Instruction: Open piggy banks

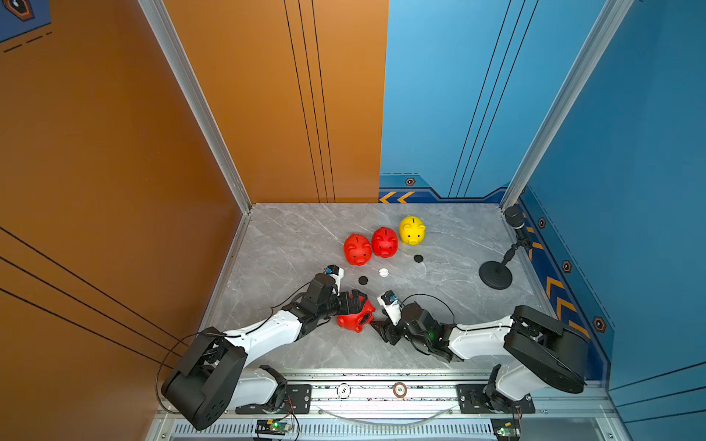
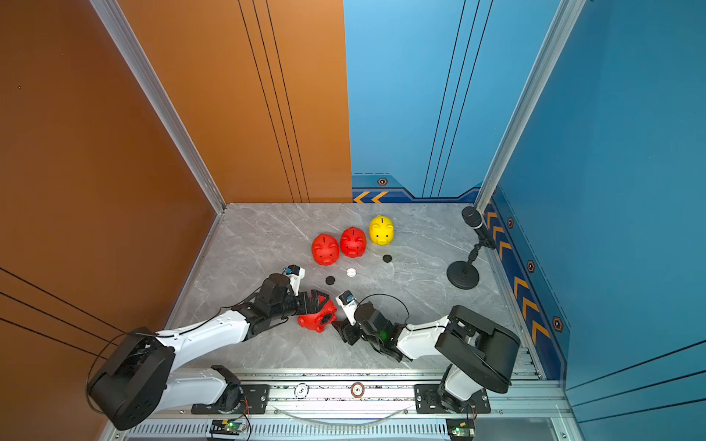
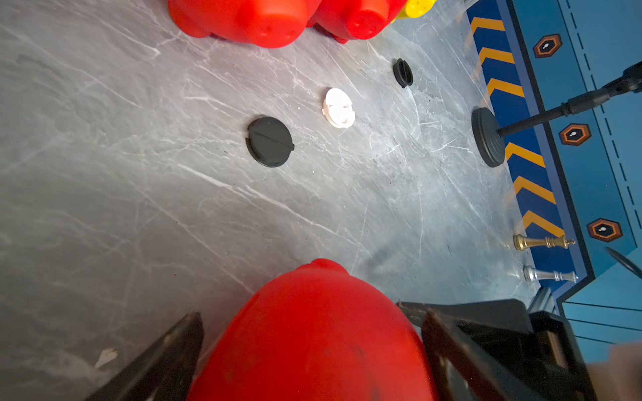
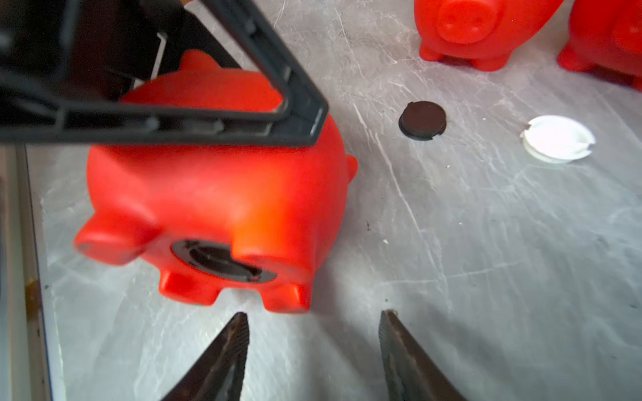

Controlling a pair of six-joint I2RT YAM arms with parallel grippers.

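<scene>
A red piggy bank (image 4: pixel 214 173) lies tipped at the front middle, its underside with a dark plug (image 4: pixel 220 259) facing my right gripper. My left gripper is closed on its body, fingers wide apart. My right gripper is part open a short way from the underside, nothing between its fingers. Behind stand two red piggy banks (image 1: pixel 357 250) (image 1: pixel 384 242) and a yellow one (image 1: pixel 412 230). Loose caps lie between: a black one (image 3: pixel 269 141), a white one (image 3: pixel 338 107) and another black one (image 3: pixel 402 73).
A black stand (image 1: pixel 495 275) is at the right edge of the table. The back left of the grey table is clear.
</scene>
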